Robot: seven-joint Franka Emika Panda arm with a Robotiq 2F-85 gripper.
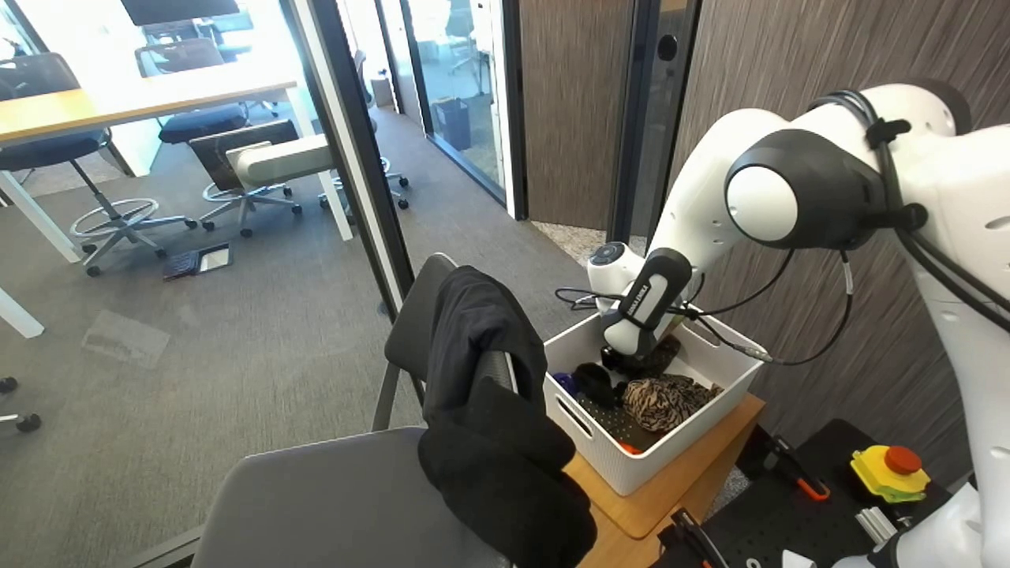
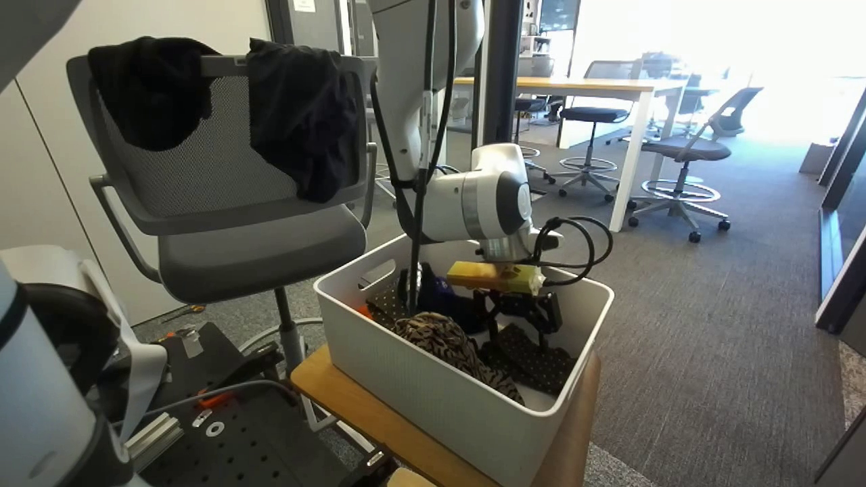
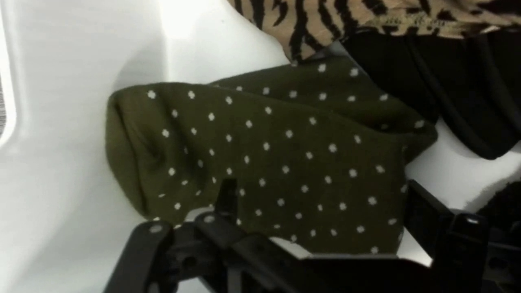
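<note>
In the wrist view a dark green sock with white dots (image 3: 293, 151) lies folded on the white floor of the basket (image 3: 53, 195). My gripper stands open over its near part, one finger on each side, with the cloth spread beneath the gap. Whether the fingers touch the sock I cannot tell. In exterior view 2 the gripper (image 2: 519, 325) is down inside the white basket (image 2: 422, 422), above the dotted sock (image 2: 532, 361). The arm's hand hides part of the sock in exterior view 1.
Beside the sock are a zebra-patterned cloth (image 1: 663, 402), a black piece (image 1: 594, 383) and something blue (image 1: 565, 382). The basket walls rise around the gripper. A grey chair (image 1: 341, 497) with black clothes (image 1: 502, 454) on it stands next to the basket.
</note>
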